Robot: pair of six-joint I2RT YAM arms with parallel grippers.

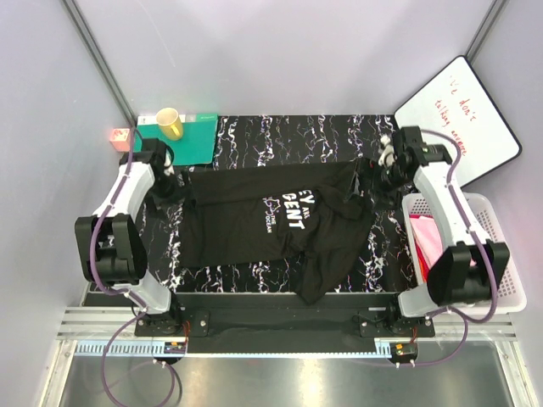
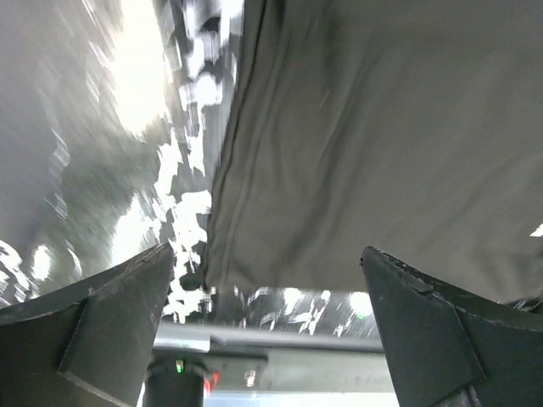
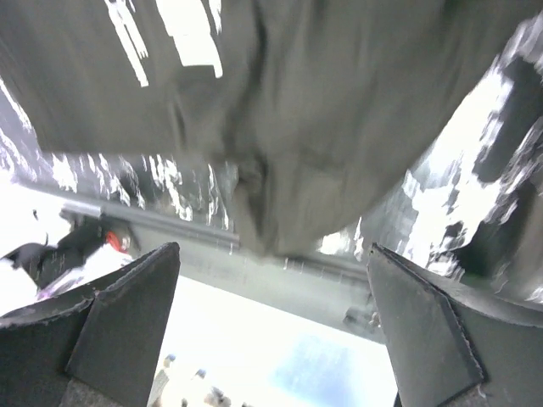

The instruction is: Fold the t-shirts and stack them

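Observation:
A black t-shirt (image 1: 237, 229) with white printed lettering lies spread on the black marble table, a sleeve trailing toward the front edge at its right. My left gripper (image 1: 170, 191) is open above the shirt's left end; in the left wrist view the cloth (image 2: 314, 186) lies below the parted fingers. My right gripper (image 1: 377, 186) is open over the shirt's right end, with the dark fabric (image 3: 314, 110) beneath it and nothing between its fingers.
A white basket (image 1: 506, 292) with pink cloth stands at the right, partly under the right arm. A whiteboard (image 1: 454, 102) leans behind it. A yellow mug (image 1: 170, 123) on a green mat and a pink block (image 1: 120, 138) sit at the back left.

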